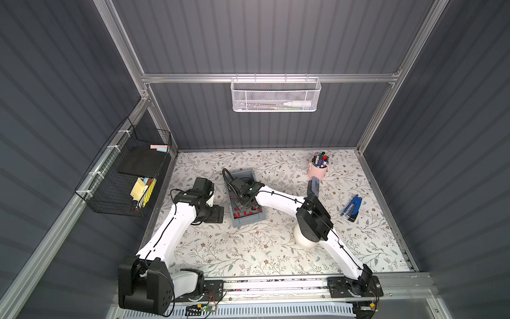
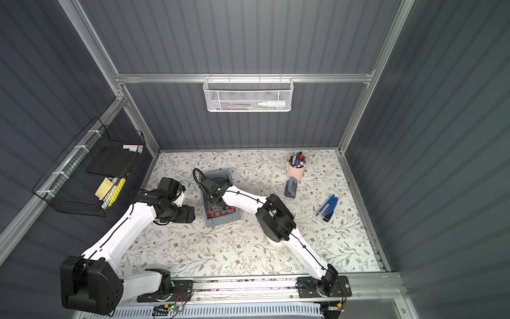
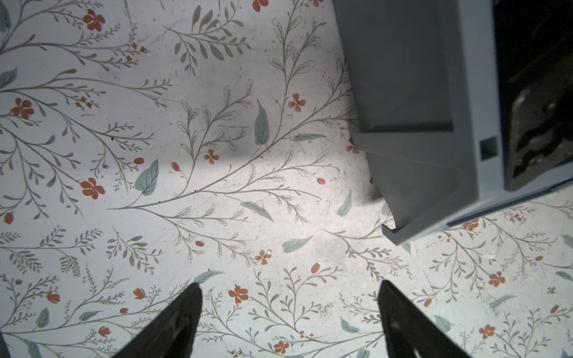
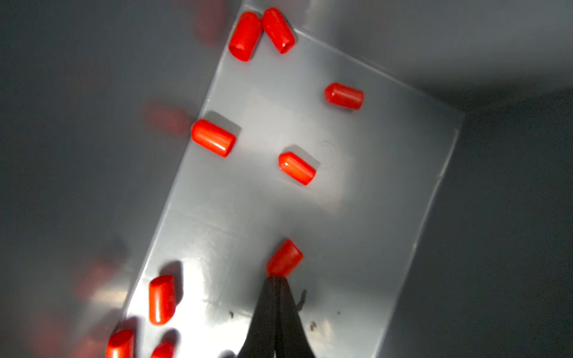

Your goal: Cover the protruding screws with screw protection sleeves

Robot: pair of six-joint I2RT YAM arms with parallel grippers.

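Observation:
In the right wrist view my right gripper is shut with nothing between its fingers. A red protection sleeve (image 4: 285, 257) lies on the bin floor just past the fingertips, outside them. Several other red sleeves are scattered around, such as one in the middle (image 4: 296, 168) and one by the left wall (image 4: 213, 137). They lie in a grey bin (image 1: 247, 221), which the right arm reaches into. My left gripper is open and empty above the patterned table, left of the bin. No protruding screws can be made out.
The bin walls rise close around the right gripper. A dark grey object (image 2: 290, 187), a pink pen cup (image 2: 295, 171) and a blue stapler (image 2: 327, 208) stand to the right. A round white object stands at the front middle of the table (image 1: 255, 255), partly hidden by the right arm.

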